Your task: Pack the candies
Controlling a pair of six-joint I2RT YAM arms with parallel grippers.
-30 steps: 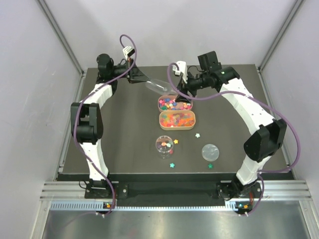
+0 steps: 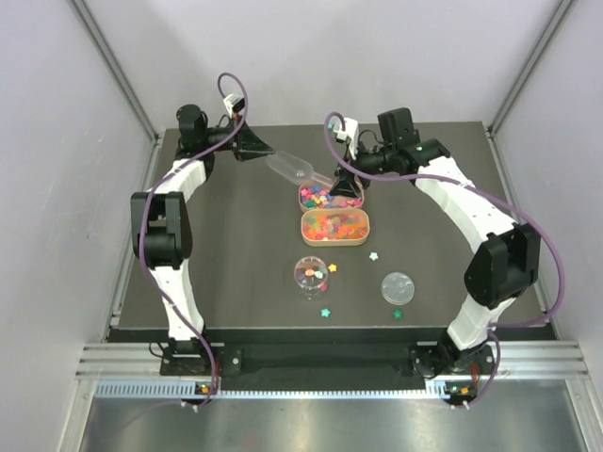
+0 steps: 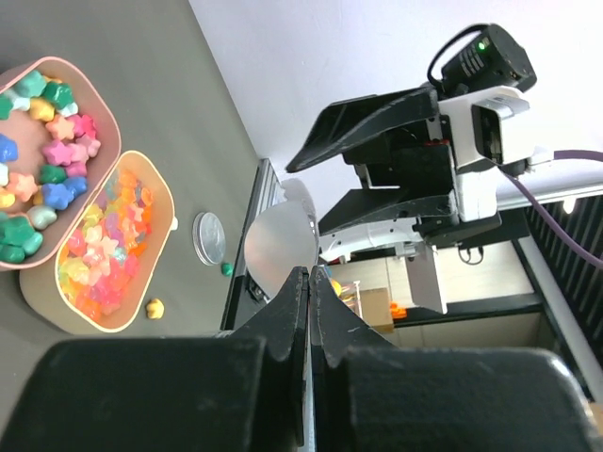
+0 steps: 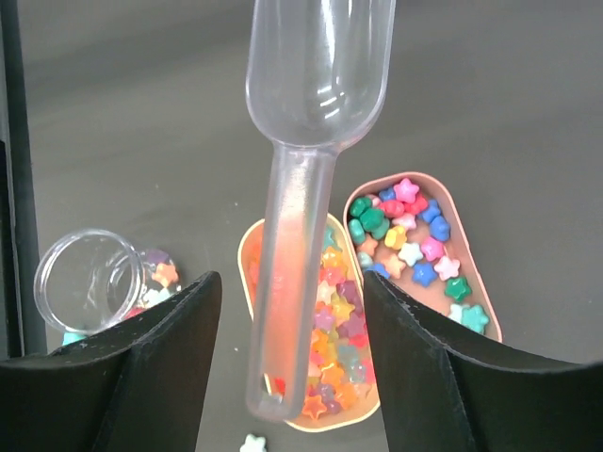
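Note:
A clear scoop (image 2: 289, 168) hangs in the air at the back; its bowl looks empty in the right wrist view. My left gripper is shut on the rim of the bowl. My right gripper stands open, a finger on each side of the handle (image 4: 294, 235), with a gap either side. Below are a pink tub (image 2: 303, 203) of opaque star candies and an orange tub (image 2: 304, 235) of translucent ones. The clear jar (image 2: 311, 273), nearer the front, has several candies in it.
A round clear lid (image 2: 398, 288) lies front right. Loose stars lie about: a yellow one (image 2: 333, 267), a white one (image 2: 374, 256), a teal one (image 2: 326, 313) and a green one (image 2: 398, 314). The table's left side is bare.
The left gripper has shifted slightly left with the scoop, which slid along between the right fingers.

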